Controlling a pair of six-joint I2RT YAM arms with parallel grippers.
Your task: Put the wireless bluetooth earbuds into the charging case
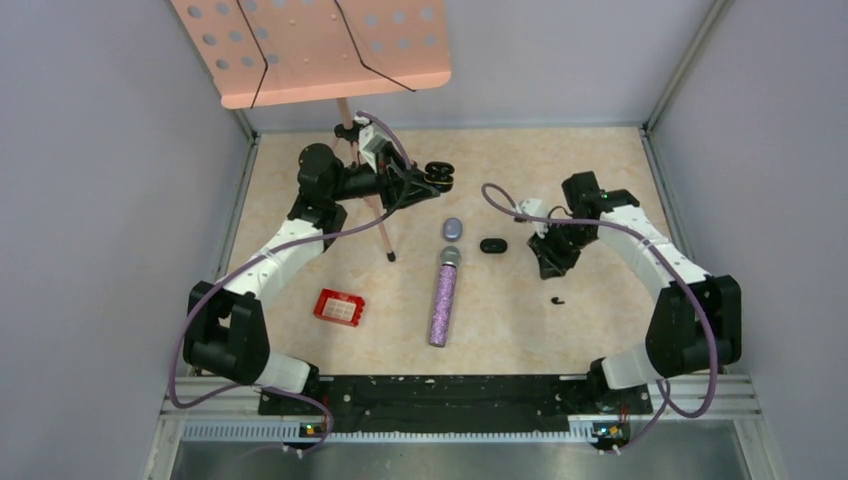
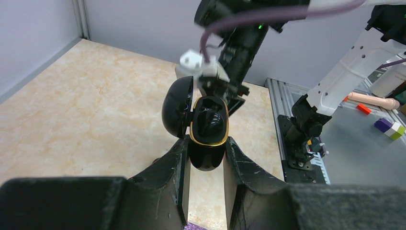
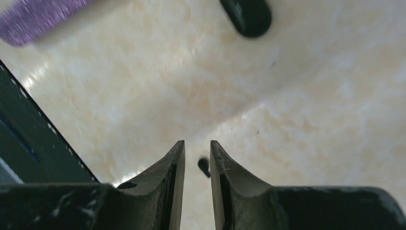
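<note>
My left gripper is shut on the black charging case [image 2: 207, 134], held upright in the air with its lid [image 2: 176, 105] raised; in the top view it sits left of centre, toward the back. My right gripper hangs over the right of the table, part open and pointing down. A small black earbud [image 3: 203, 165] shows between and beyond its fingertips on the table; in the top view the earbud [image 1: 557, 300] lies just in front of that gripper.
A black oval item [image 1: 493, 245], a grey-blue oval item [image 1: 452, 229] and a purple glittery microphone [image 1: 443, 300] lie mid-table. A red tray [image 1: 339, 308] is at front left. A pink stand [image 1: 310, 50] rises at the back left.
</note>
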